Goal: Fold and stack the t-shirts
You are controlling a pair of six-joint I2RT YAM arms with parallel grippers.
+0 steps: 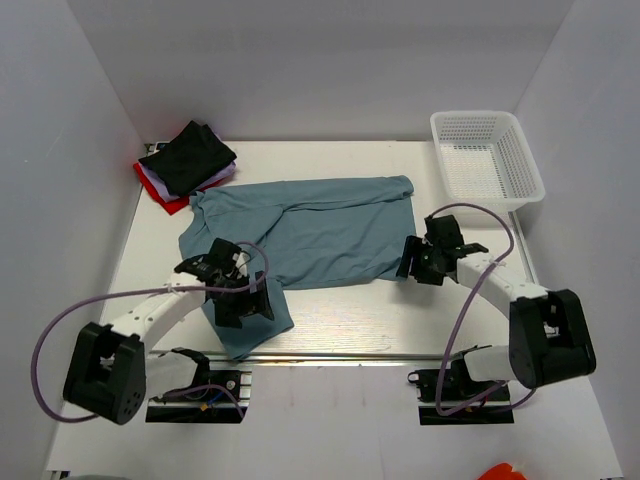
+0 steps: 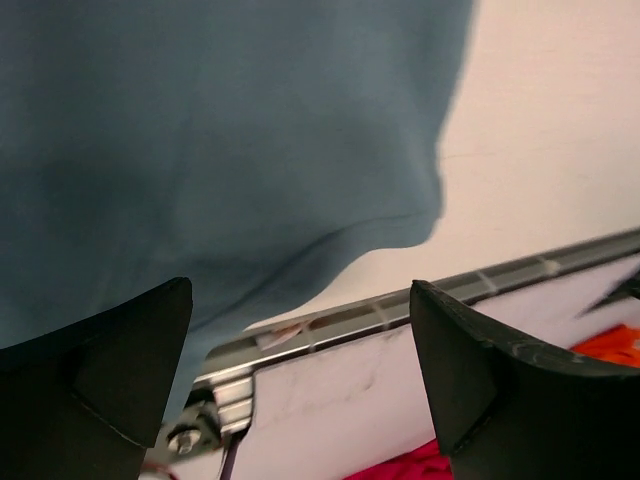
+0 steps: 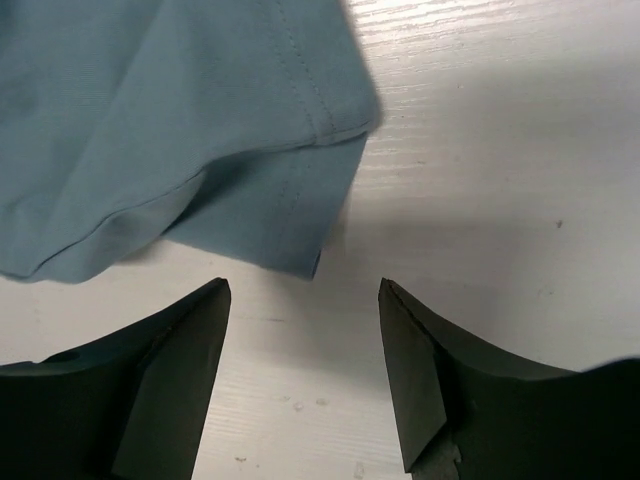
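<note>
A blue-grey t-shirt [image 1: 330, 235] lies partly folded across the table, one sleeve [image 1: 245, 335] spreading toward the front left edge. Above that sleeve hovers my left gripper [image 1: 247, 310], open; the left wrist view shows the cloth [image 2: 300, 150] beyond its parted fingers. My right gripper [image 1: 412, 268] is at the shirt's front right corner. In the right wrist view the corner [image 3: 290, 235] lies just beyond the fingertips, which stand apart with only table between them. At the back left, a stack of folded shirts has a black one [image 1: 190, 158] on top.
A white plastic basket [image 1: 445, 155] stands at the back right. The table's front middle [image 1: 350, 325] is bare. Red cloth [image 1: 502, 472] shows at the bottom edge of the top view.
</note>
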